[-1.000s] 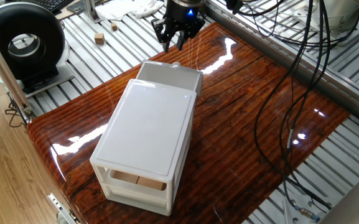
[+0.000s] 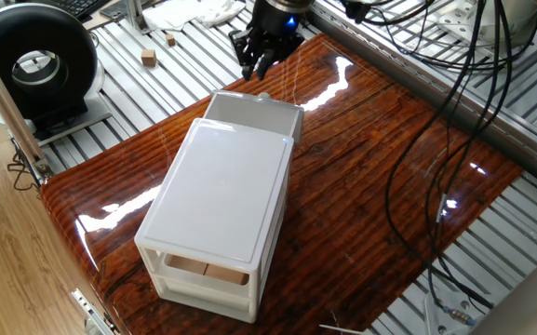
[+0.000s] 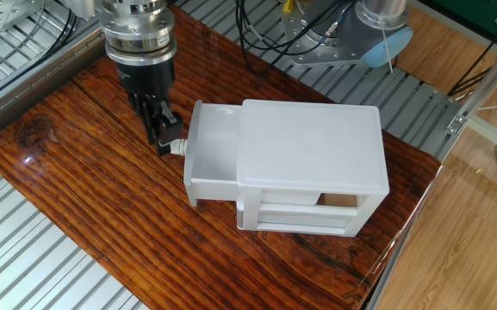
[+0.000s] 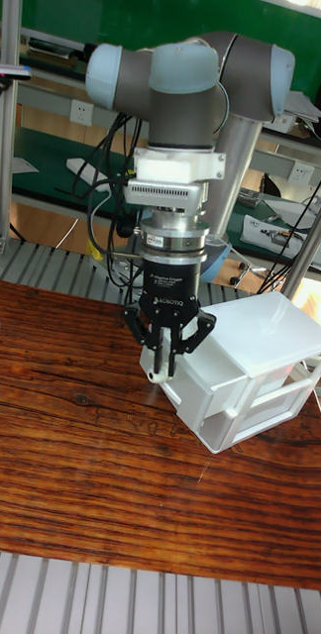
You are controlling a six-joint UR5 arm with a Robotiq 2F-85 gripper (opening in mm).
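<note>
A white drawer cabinet (image 2: 217,191) stands on the brown wooden board, its upper drawer (image 3: 215,146) pulled partly out. From the drawer's front sticks a small pale knob (image 3: 177,147). My black gripper (image 4: 164,371) points down just in front of that drawer, fingertips close beside the knob in exterior view 2. Only a narrow gap shows between the fingers; whether they touch or enclose the knob is not clear. The drawer's visible interior looks empty.
Black cables (image 2: 436,140) hang at the right in exterior view 1. Small wooden blocks (image 2: 148,58) lie on the slatted metal table, off the board. A black ring-shaped object (image 2: 35,65) stands at the left. Much of the wooden board (image 3: 102,181) is clear.
My gripper's fingers have come closer together, and the gripper has shifted only slightly. The hanging cables have swung a little. Cabinet and drawer have stayed where they were.
</note>
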